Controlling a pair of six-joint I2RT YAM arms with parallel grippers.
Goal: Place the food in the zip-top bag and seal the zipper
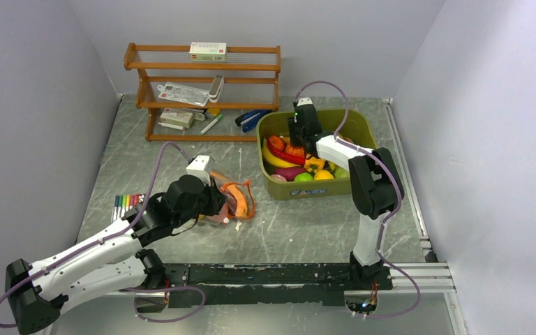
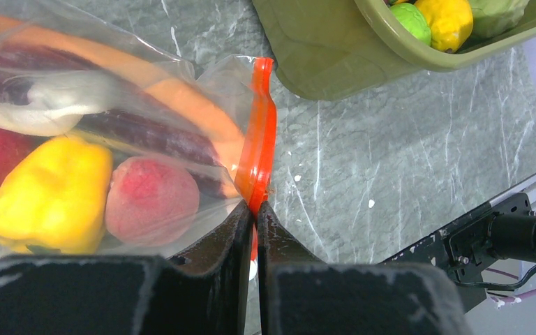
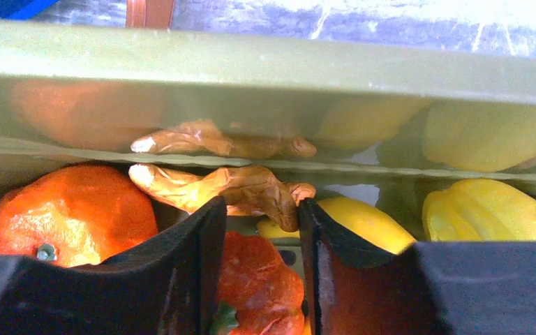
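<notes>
The clear zip top bag (image 2: 38,181) lies on the left of the table, its orange zipper strip (image 2: 259,150) at the right-hand end. Through the film show a yellow pepper (image 2: 52,195), a peach (image 2: 152,202), a white curved piece and long orange and dark pieces. My left gripper is shut on the bag's zipper edge. Down in the green bin (image 1: 307,187), my right gripper has its fingers apart around one end of a tan, knobbly ginger-like root (image 3: 241,187). Whether the fingers touch the root I cannot tell. A wrinkled red pepper (image 3: 262,283) shows below, between the fingers.
Other food fills the bin, including a round orange-red fruit (image 3: 77,213), a red chili (image 1: 285,153) and a purple item (image 1: 289,173). The wooden rack (image 1: 209,66) stands behind, with a blue stapler (image 1: 252,118) near the bin. Bare table lies in front of the bin.
</notes>
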